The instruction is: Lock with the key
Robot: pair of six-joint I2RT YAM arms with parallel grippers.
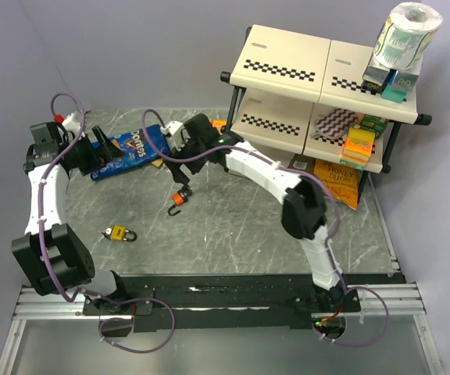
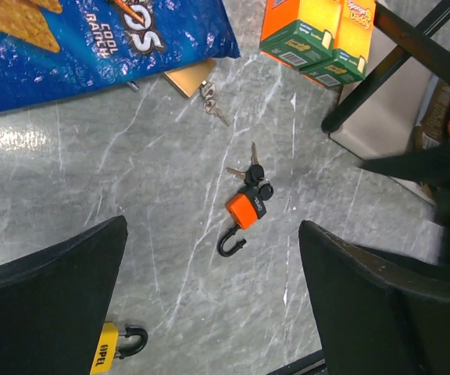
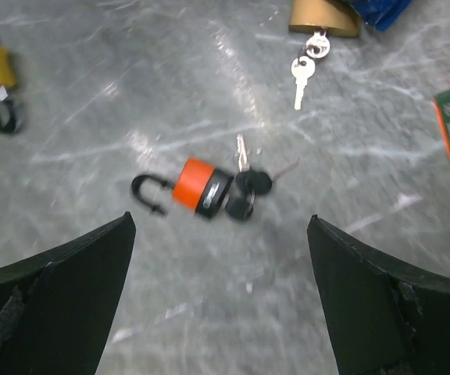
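Observation:
An orange padlock (image 1: 180, 198) with black trim lies on the grey tabletop, its dark shackle swung loose; in the right wrist view the orange padlock (image 3: 201, 187) has black-headed keys (image 3: 251, 187) at its right end. My right gripper (image 1: 182, 176) is open above it, with nothing between its fingers. Toward the front left lies a yellow padlock (image 1: 119, 233), its shackle (image 2: 133, 341) visible in the left wrist view. A brass-coloured padlock (image 3: 325, 16) with silver keys (image 3: 302, 70) is partly under the chip bag. Open and empty, my left gripper (image 1: 116, 152) hangs by the bag at the left.
A blue chip bag (image 1: 135, 151) lies along the back left. Orange-green boxes (image 2: 319, 35) stand beside the shelf rack (image 1: 276, 62) at the back right. The front middle of the table (image 1: 233, 242) is clear.

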